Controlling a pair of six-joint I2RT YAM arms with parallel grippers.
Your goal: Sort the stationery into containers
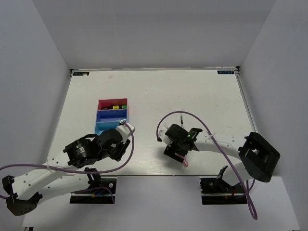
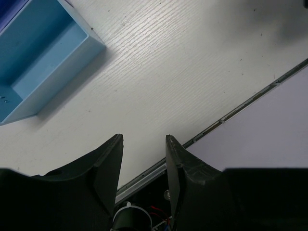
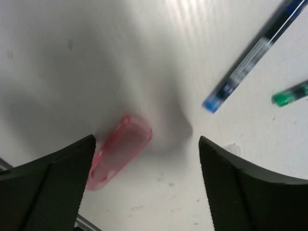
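A pink, rounded stationery piece [image 3: 124, 148] lies on the table below my right gripper. Its fingers stand part open, with the pink piece near the left finger and nothing gripped. Farther off in the right wrist view are a blue-and-black pen [image 3: 255, 57] and a green-tipped pen [image 3: 288, 97]. My left gripper is open and empty over the table's front edge. The sorting container [image 1: 112, 115] has a red, a blue and a light blue compartment [image 2: 57, 57]; small items sit in the red one [image 1: 114, 107].
A small pale piece [image 3: 233, 148] lies behind the right finger in the right wrist view. The front table edge [image 2: 221, 121] runs close by the left gripper. Bare table [image 1: 159, 91] fills the back and middle.
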